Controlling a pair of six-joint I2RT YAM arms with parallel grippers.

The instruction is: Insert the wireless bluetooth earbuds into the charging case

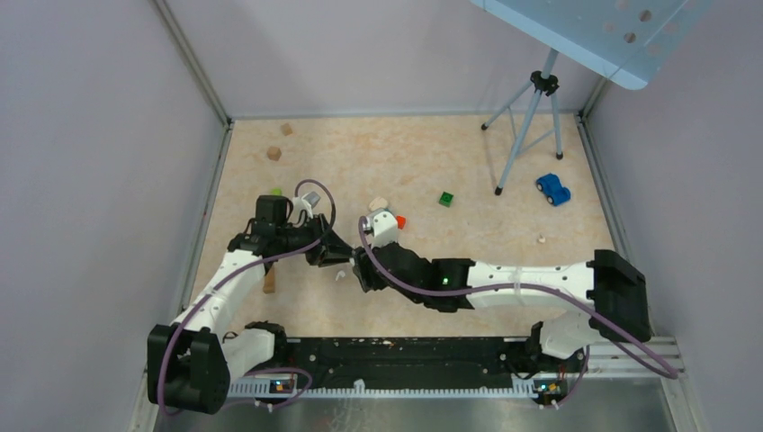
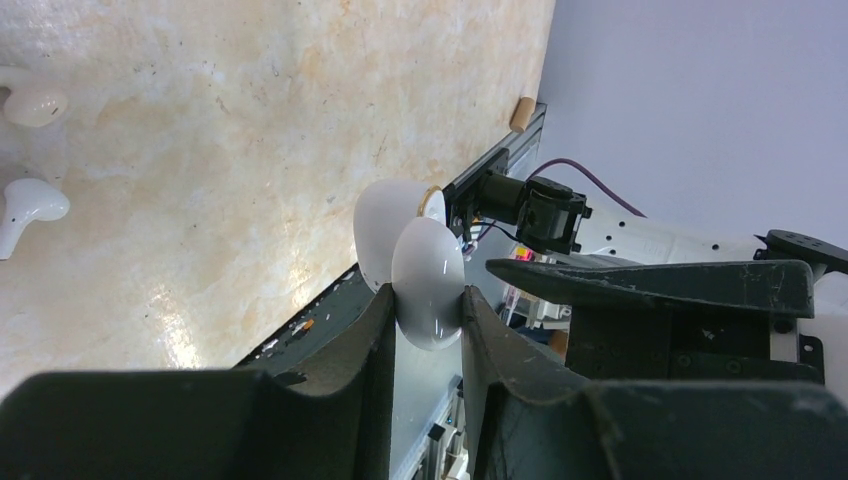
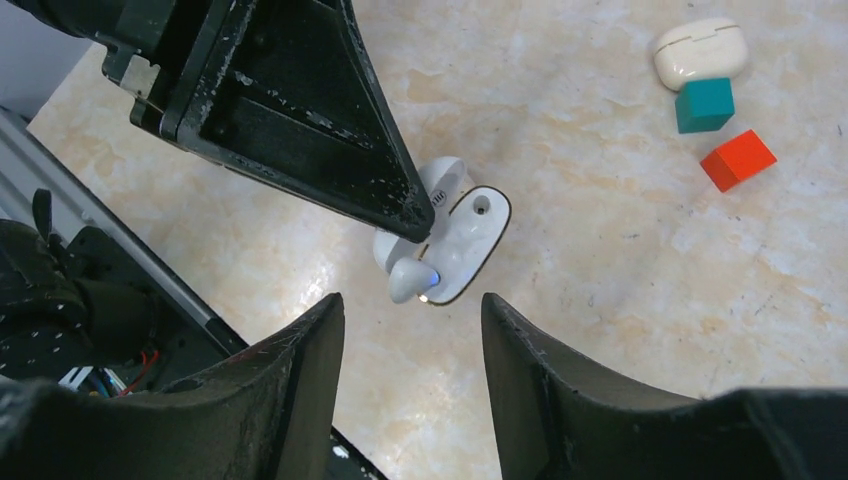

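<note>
The white charging case [image 3: 475, 235] stands with its lid [image 3: 440, 185] raised, and my left gripper is shut on it. One round socket shows empty in the right wrist view. At the other end a white rounded piece, apparently an earbud [image 3: 408, 281], sticks up beside a blue glow; how deep it sits I cannot tell. My right gripper is open, its fingertips to either side of that piece in view, with no visible contact. Two white earbud-shaped pieces, an upper earbud [image 2: 35, 104] and a lower earbud [image 2: 36, 202], lie on the table in the left wrist view.
Beyond the case lie a white object [image 3: 700, 55], a teal block [image 3: 705, 105] and a red block [image 3: 738, 160]. A blue toy car [image 1: 552, 189] and a tripod [image 1: 531, 121] occupy the right back. Both arms meet closely at the case.
</note>
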